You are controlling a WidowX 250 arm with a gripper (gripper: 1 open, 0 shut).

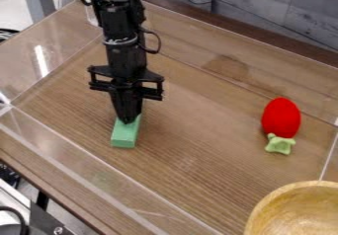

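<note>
My gripper (126,114) points down over a green block (125,132) lying on the wooden table (199,170), left of centre. Its tip is at the block's upper end; whether it touches is unclear. The gripper looks closed, with the fingertips small and dark, and the block extends out below it toward the front.
A red object (282,117) with a small pale-green piece (279,143) lies at the right. A tan bowl (297,214) is at the front right corner. The middle and back right of the table are clear.
</note>
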